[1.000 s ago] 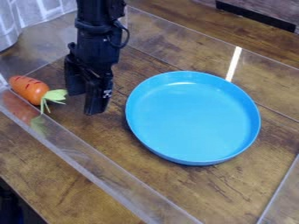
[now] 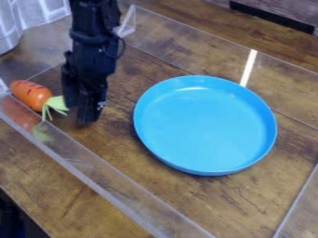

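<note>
An orange toy carrot point(image 2: 30, 93) with green leaves lies at the left, behind the clear plastic wall. The black gripper point(image 2: 84, 96) hangs low just right of the carrot, close to its leaves; how far apart its fingers stand is hard to make out in the dark shape, and nothing is clearly held. A large blue plate point(image 2: 204, 124) rests on the wooden table to the right of the gripper.
A transparent wall point(image 2: 112, 186) runs diagonally along the front left, and another is at the right edge. A pale cloth sits in the top left corner. Bare wood point(image 2: 187, 51) is free behind the plate.
The gripper has shifted slightly left and down, closer to the carrot's leaves. The carrot and plate look unmoved.
</note>
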